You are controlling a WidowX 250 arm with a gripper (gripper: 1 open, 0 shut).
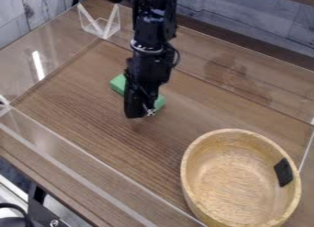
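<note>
A black robot arm reaches down from the top centre of the camera view. Its gripper (pixel 139 107) is low over the wooden surface, right at a green block (pixel 123 85) that lies partly hidden behind it. The green shows on both sides of the dark fingers. The fingers look close together, and I cannot see anything clearly held between them.
A round tan wooden bowl (pixel 240 144) with a dark patch on its inner right side stands at the lower right. The wooden surface (pixel 86 130) is clear to the left and in front. White frames stand at the left edge and top left, and a grey wall runs along the back.
</note>
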